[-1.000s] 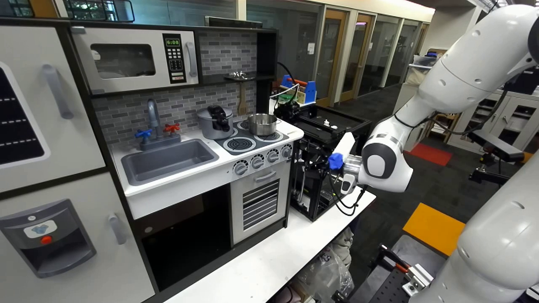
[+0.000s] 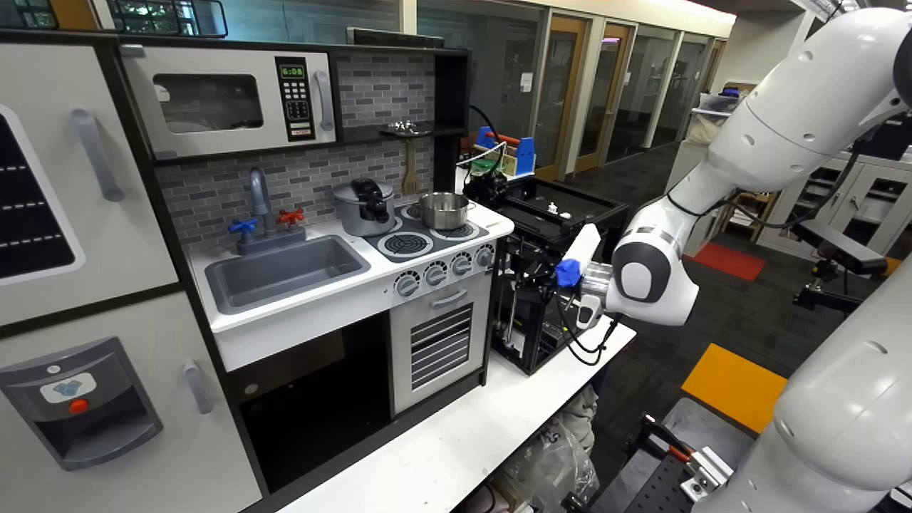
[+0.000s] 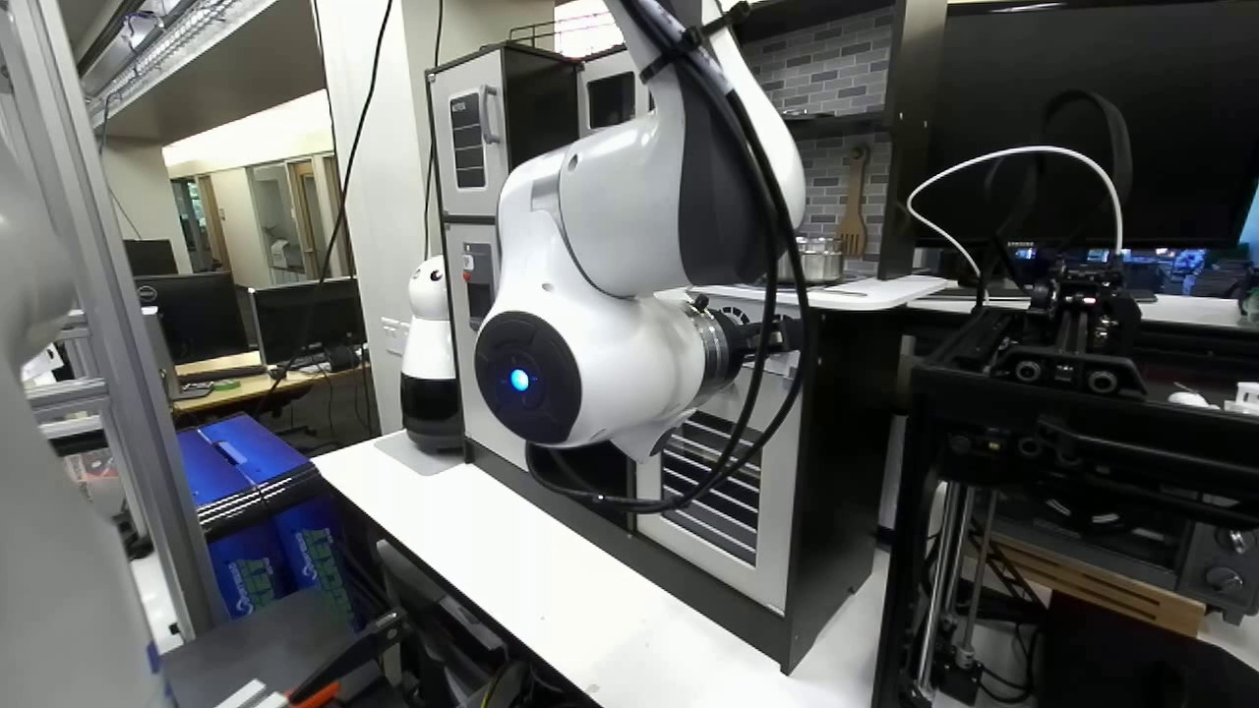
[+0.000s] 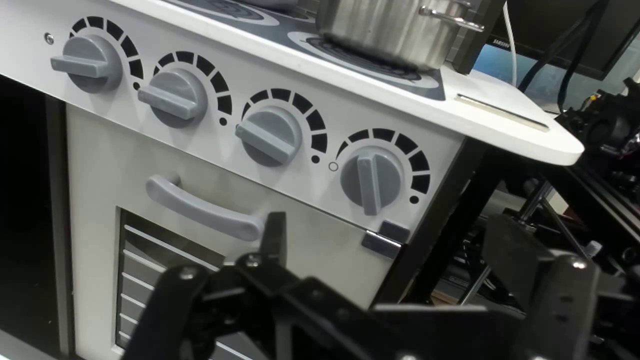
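My gripper stands open in front of the toy oven, its fingers point(image 4: 274, 237) wide apart and nothing between them. Ahead of it in the wrist view is a row of grey stove knobs. The rightmost knob point(image 4: 372, 180) has its grip nearly upright in that tilted view, while the others, such as the neighbouring knob point(image 4: 268, 137), have grips lying closer to level. Below them is the oven door's grey handle point(image 4: 204, 210); the door is closed. In exterior view 2 the arm hides most of the gripper.
On the stovetop sit a steel pot point(image 2: 444, 210) and a grey lidded pot point(image 2: 365, 208). Left of them is an empty sink point(image 2: 286, 272). A black-framed machine point(image 3: 1003, 413) crowds the oven's right side. The white table point(image 2: 410, 462) in front is clear.
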